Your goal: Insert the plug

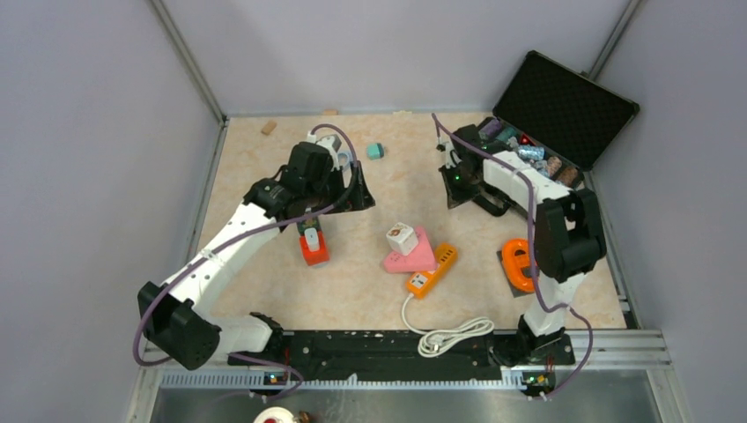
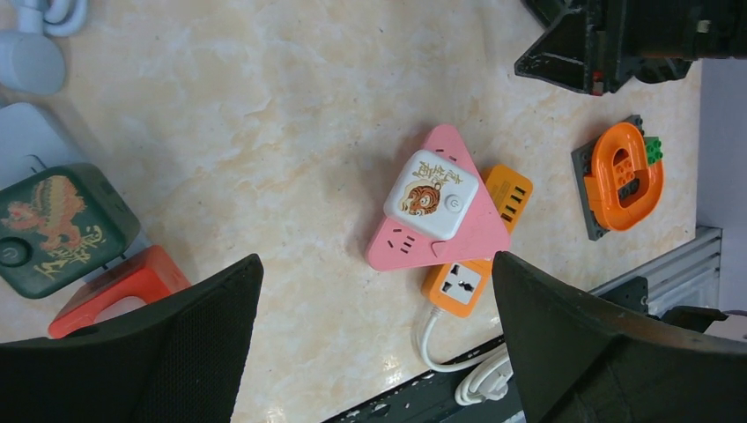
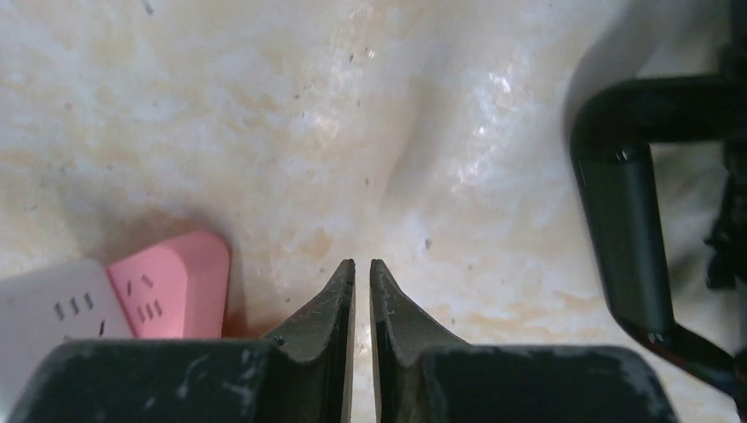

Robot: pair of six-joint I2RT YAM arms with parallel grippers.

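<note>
An orange power strip (image 1: 432, 271) with a white cable lies front centre, partly under a pink triangular plug block (image 2: 471, 225) that carries a white cube (image 2: 432, 194). My left gripper (image 1: 357, 201) is open above the left-centre, nothing between its fingers. Below it at left are a dark green box (image 2: 66, 225) and a red block (image 1: 314, 249). My right gripper (image 1: 454, 198) is shut, low over bare table right of centre, with no object visible at its fingertips. A small teal cube (image 1: 374, 151) lies at back centre.
An open black case (image 1: 564, 106) with assorted objects stands back right, its handle beside my right gripper. An orange loop on a grey plate (image 2: 625, 181) lies front right. A small wooden block (image 1: 269, 127) is at back left. The back centre is mostly clear.
</note>
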